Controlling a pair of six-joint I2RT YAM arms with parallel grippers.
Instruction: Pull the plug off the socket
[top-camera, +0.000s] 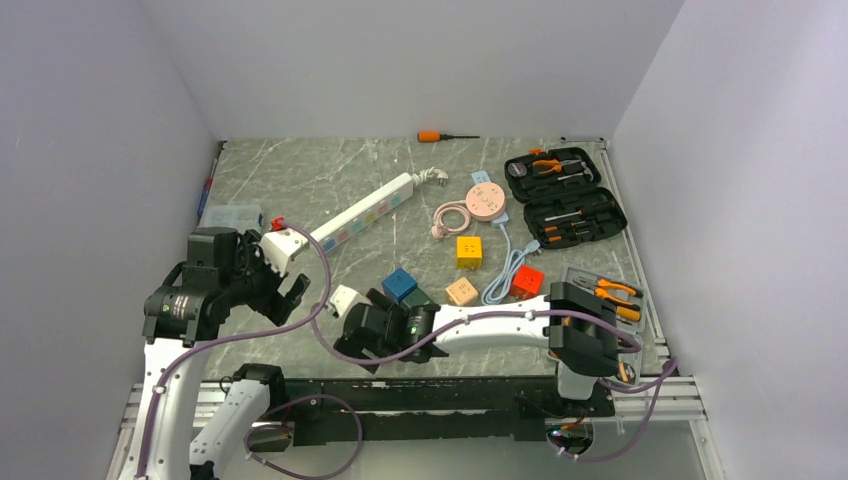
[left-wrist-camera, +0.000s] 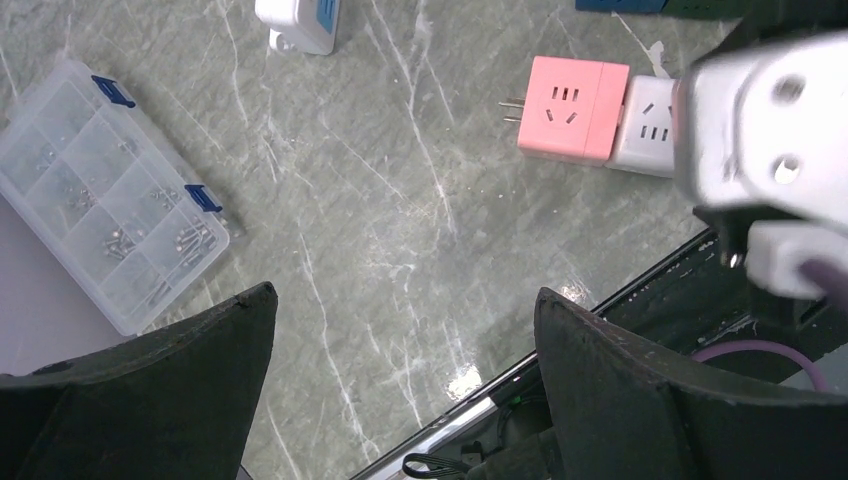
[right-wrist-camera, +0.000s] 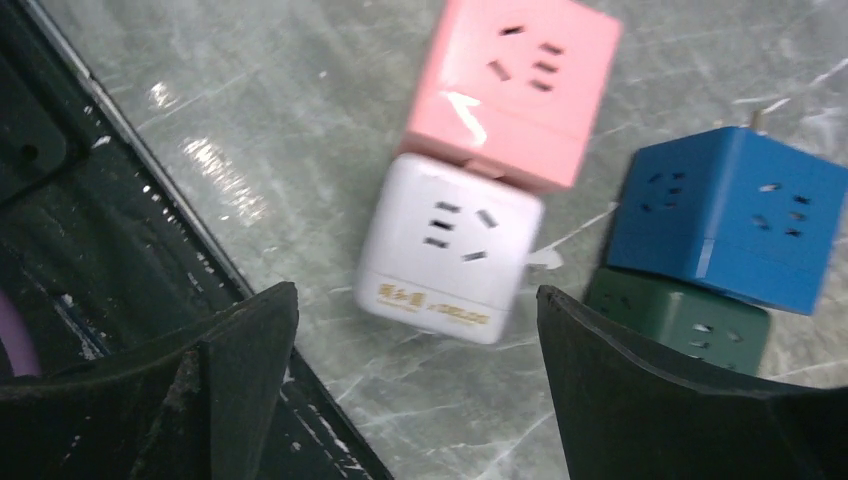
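A pink socket cube (left-wrist-camera: 565, 110) with plug pins on its left side and a white cube (left-wrist-camera: 642, 128) joined to it lie near the front edge. In the right wrist view the white cube (right-wrist-camera: 448, 245) sits between the fingers of my right gripper, slightly above it, with the pink cube (right-wrist-camera: 510, 90) beyond. The top view mostly hides both cubes behind that gripper. My left gripper stands open over bare table at the left, nothing between its fingers. My right gripper is open around or above the white cube.
A blue cube (top-camera: 398, 283) and green cube (right-wrist-camera: 677, 315) stand beside the pair. A white power strip (top-camera: 365, 210), clear parts box (left-wrist-camera: 120, 200), yellow cube (top-camera: 469, 252), cables and tool cases (top-camera: 565, 195) fill the back and right.
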